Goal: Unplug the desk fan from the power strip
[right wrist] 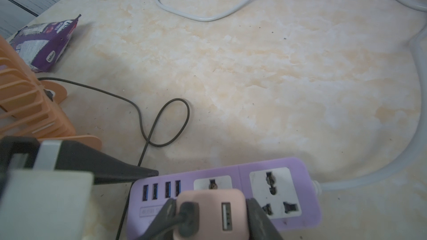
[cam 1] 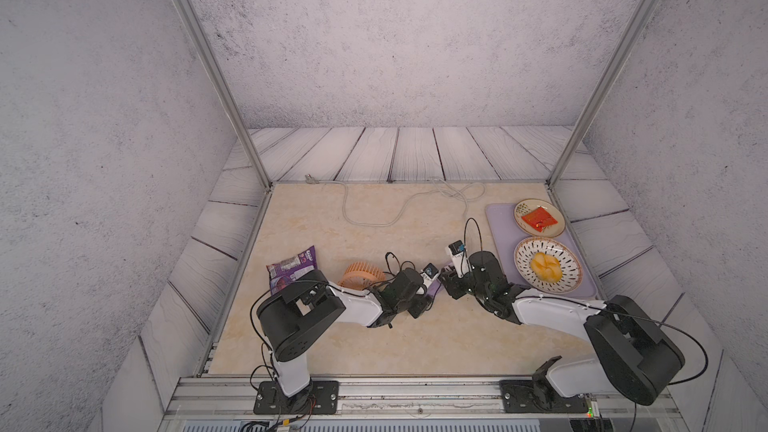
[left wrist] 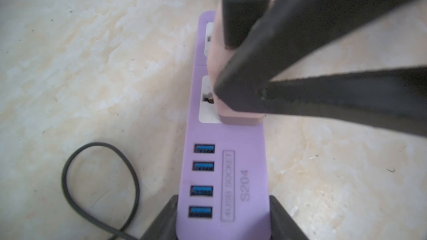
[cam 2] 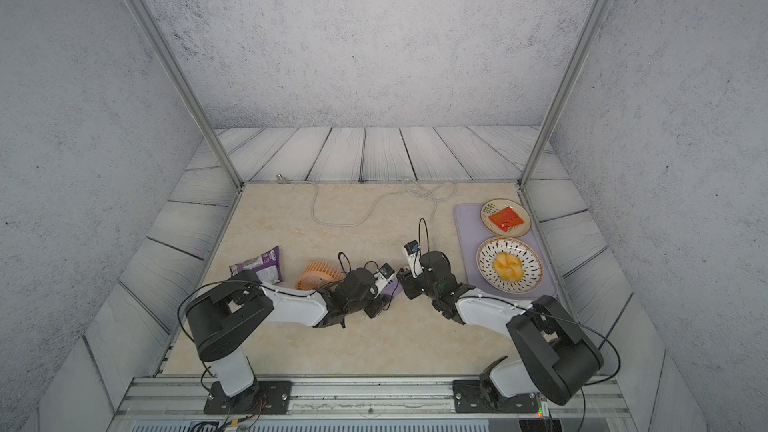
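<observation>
The purple power strip [right wrist: 275,164] lies on the table, its row of USB ports towards the left. My left gripper is shut on the strip's USB end, one finger on each side. A pink plug adapter [right wrist: 210,215] with a black cable plugged into it is held over the strip's socket area. My right gripper is shut on this adapter, its fingers on either side. In the left wrist view the adapter [left wrist: 224,62] sits over the sockets; whether its prongs are inside is hidden. The orange desk fan [right wrist: 35,93] stands left of the strip.
The fan's black cable [right wrist: 133,102] makes a loop beside the strip. A white cord [cam 1: 400,212] runs along the back. A purple snack bag lies at the left, and a lilac tray [cam 1: 502,224] with two plates at the right. The front middle is clear.
</observation>
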